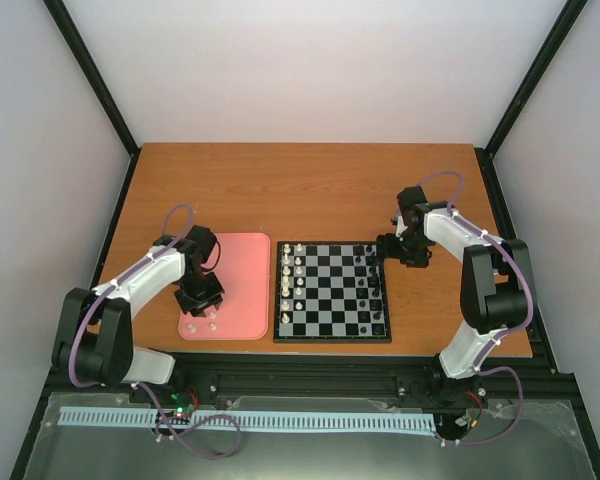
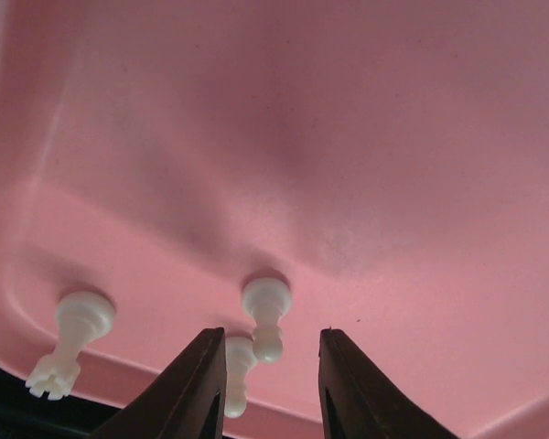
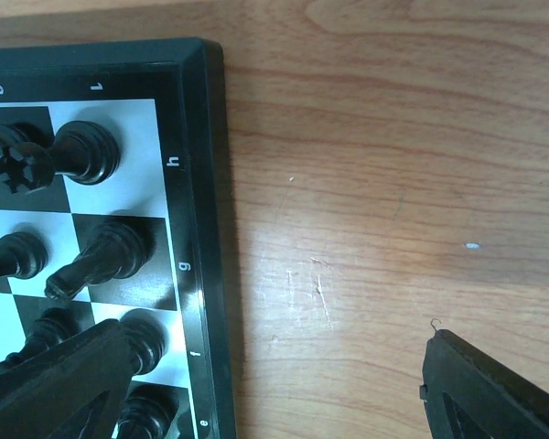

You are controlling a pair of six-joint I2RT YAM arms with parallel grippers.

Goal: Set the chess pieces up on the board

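On the pink tray [image 1: 242, 280], my left gripper hangs low, its fingers part open over white pieces. Two white pawn-like pieces [image 2: 266, 302] lie near or between the fingertips, and a white rook [image 2: 71, 334] is to their left. The chessboard [image 1: 332, 300] holds rows of white pieces on its left and black pieces on its right. My right gripper stands open at the board's right edge, above black pieces [image 3: 87, 152] near the h and g squares, with bare wood between its fingers.
The wooden table [image 1: 310, 190] is clear behind the board and tray. The board sits just right of the tray, close to the front edge of the table.
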